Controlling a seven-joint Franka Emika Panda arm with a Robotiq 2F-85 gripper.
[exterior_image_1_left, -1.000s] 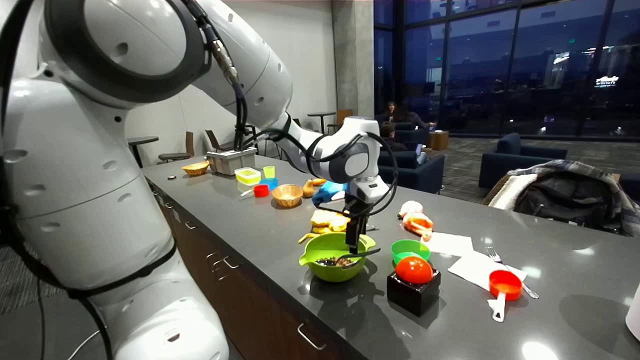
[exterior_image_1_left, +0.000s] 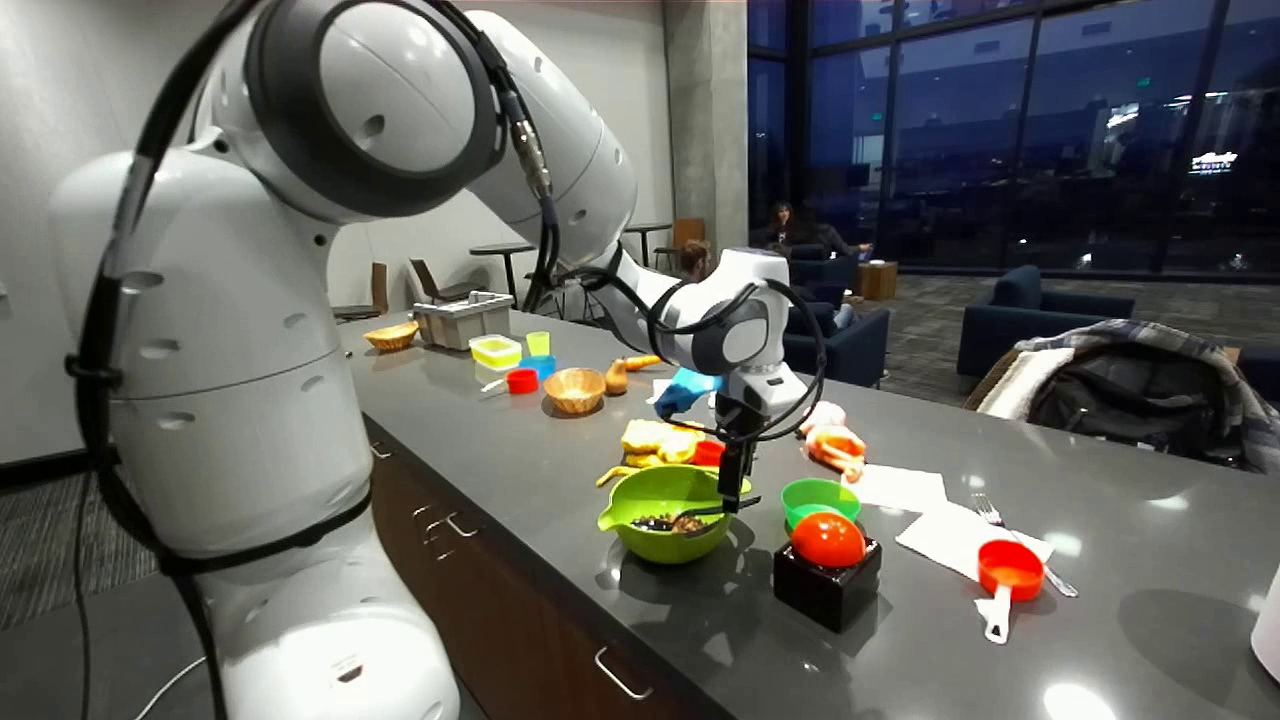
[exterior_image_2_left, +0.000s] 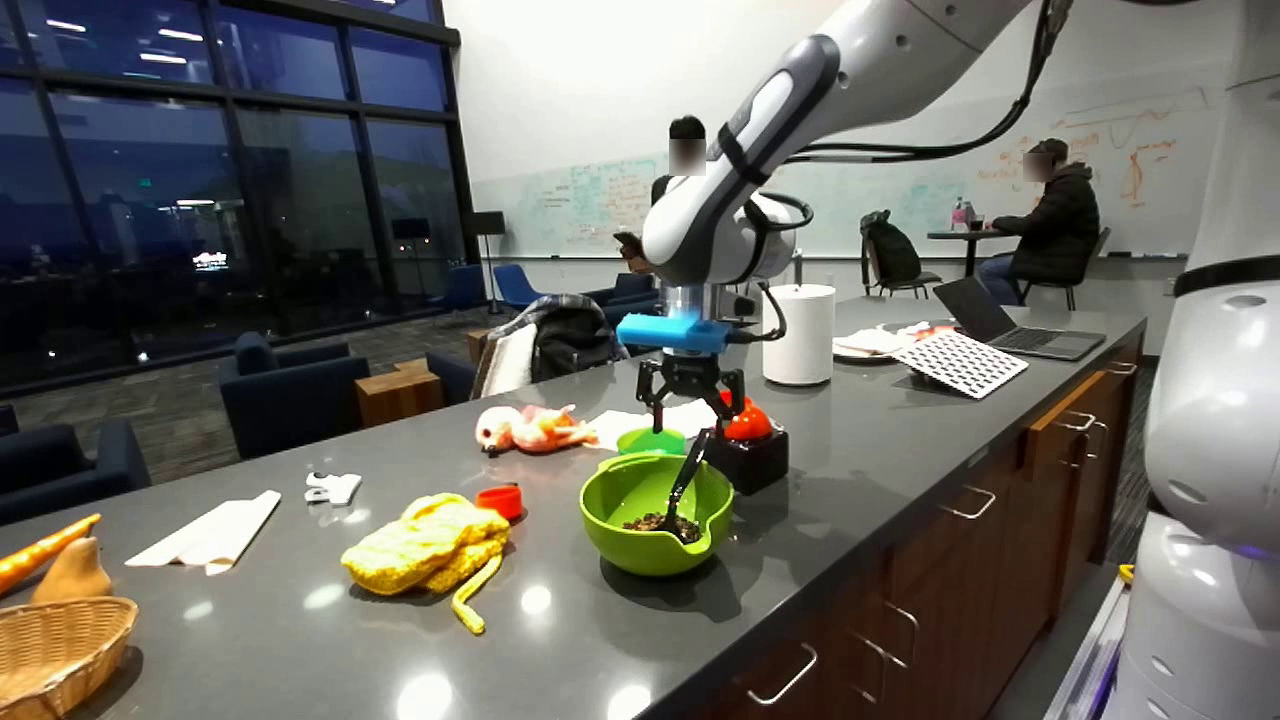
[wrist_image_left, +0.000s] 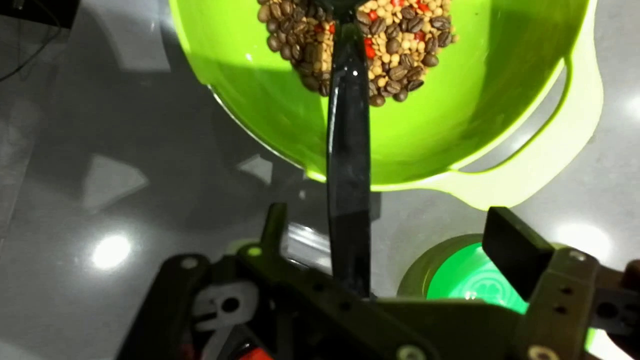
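Observation:
A lime green bowl (exterior_image_2_left: 636, 552) rests near the counter's front edge, with coffee beans, paler grains and red bits (wrist_image_left: 384, 60) at its bottom. Leaning over its rim is a black spoon (wrist_image_left: 349, 150), its head down in the mix and its handle sticking out. My gripper (exterior_image_2_left: 690, 422) is open above the bowl's rim. In the wrist view the fingers (wrist_image_left: 519, 252) stand wide apart, and the handle runs between them toward the palm. Nothing is gripped; whether the handle touches a finger is unclear.
Close beside the bowl are a green cup (exterior_image_1_left: 819, 498) and a black box topped by a red ball (exterior_image_1_left: 828, 540). A yellow cloth (exterior_image_2_left: 426, 546), a plush toy (exterior_image_2_left: 528, 428) and a red measuring cup (exterior_image_1_left: 1010, 570) lie around. Counter space is clear between the yellow cloth and a basket (exterior_image_2_left: 60, 648).
In exterior view 1 the arm and gripper have shifted right, from over the bowl's middle toward its right rim and the spoon handle. Bowl and spoon look unmoved.

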